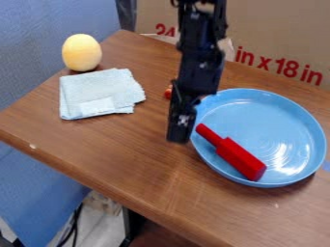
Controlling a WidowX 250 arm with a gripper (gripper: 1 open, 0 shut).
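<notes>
My black gripper point(182, 123) points down at the left rim of the blue plate point(276, 125), over the wooden table just left of it; whether it is open or shut is hard to tell. A red cylindrical object point(241, 159) lies on the plate, right of and below the fingertips. An orange stick lies mostly hidden behind the arm.
A folded pale cloth point(96, 93) lies on the left of the table point(129, 164), with a yellow egg-shaped object point(81, 53) behind it. Cardboard stands at the back. The table's front middle is clear.
</notes>
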